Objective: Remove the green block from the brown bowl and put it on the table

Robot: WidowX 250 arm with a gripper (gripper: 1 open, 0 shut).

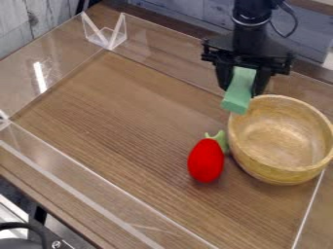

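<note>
The green block (239,90) hangs upright beneath my gripper (243,74), which is shut on its upper end. In this view the block overlaps the back left rim of the brown bowl (320,122), its lower end just reaching the rim. The dark arm (254,27) comes down from the top right and hides part of the background. Apart from the bowl's pale inside, nothing shows in it.
A red pepper-like toy (205,161) with a green stem lies just left of the bowl. The wooden table (104,112) is bare across its middle and left. A clear V-shaped plastic piece (104,29) stands at the back left corner.
</note>
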